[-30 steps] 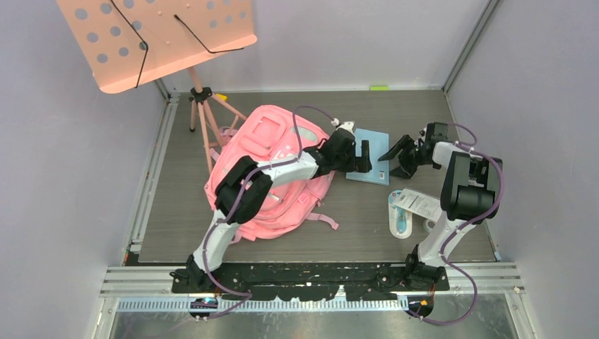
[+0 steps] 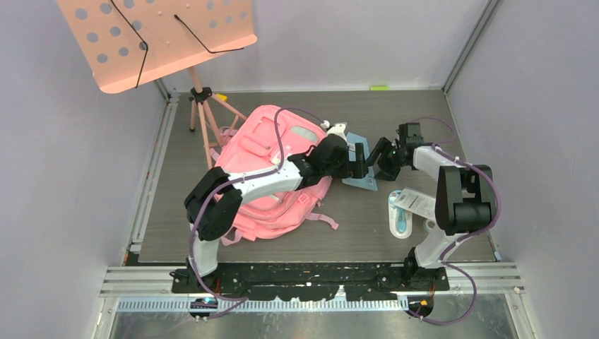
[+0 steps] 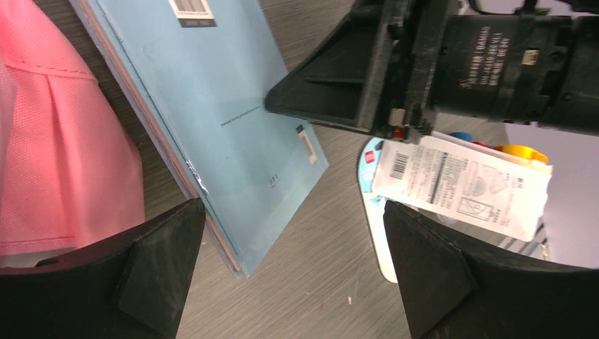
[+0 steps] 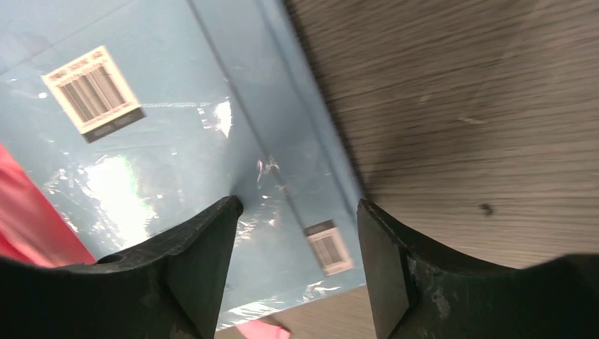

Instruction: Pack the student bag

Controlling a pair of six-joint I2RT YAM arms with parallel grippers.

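A light blue book [image 2: 364, 183] in glossy wrap stands tilted beside the pink school bag [image 2: 263, 134], its thick edge showing in the left wrist view. My right gripper is shut on the book near its lower barcode, with one finger [image 4: 205, 254] against the cover and the other at the outer edge. My left gripper is open, its fingers wide apart. The book's near corner reaches into the view between them, with neither finger visibly clamped on it. From above, the left arm hides part of the bag and book.
At the right lie a white-and-blue case [image 2: 400, 214], a white labelled packet [image 2: 418, 203] and a small roll [image 2: 429, 225]. A pink stand [image 2: 205, 113] rises behind the bag at the left. The front middle of the table is bare.
The book, flat a second ago, has tilted up and shifted left toward the bag. The right gripper has moved left with it. My left gripper went slightly left.
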